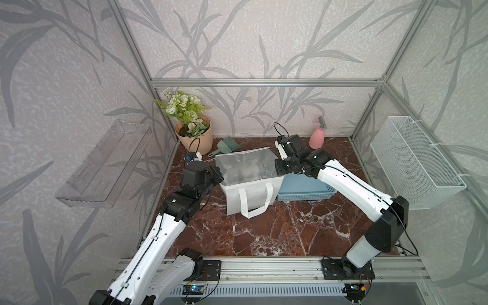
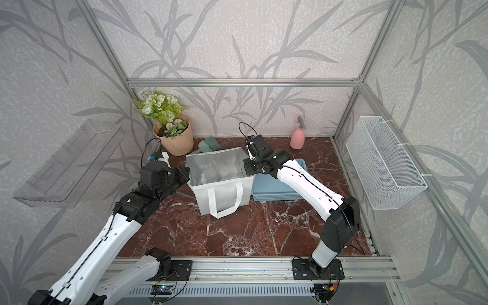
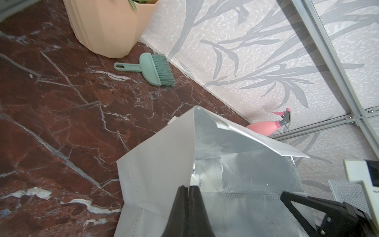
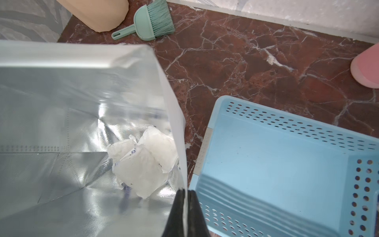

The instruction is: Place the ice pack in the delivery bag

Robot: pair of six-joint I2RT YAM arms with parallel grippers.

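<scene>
The delivery bag (image 1: 254,195), white outside and silver inside, stands with its top unfolded between the two arms. A crumpled white ice pack (image 4: 140,167) lies inside it at the bottom, as the right wrist view shows; the top views do not show the pack. My right gripper is shut on the bag's right side wall (image 4: 173,114), gripping the thin edge. Across from it, my left gripper is shut on the left side of the bag, on its wall edge (image 3: 194,158).
An empty light-blue tray (image 4: 272,169) stands right of the bag, under the right arm. Behind are a potted plant (image 1: 200,134), a green dustpan brush (image 3: 152,69) and a pink spray bottle (image 1: 316,138). The front of the table is clear.
</scene>
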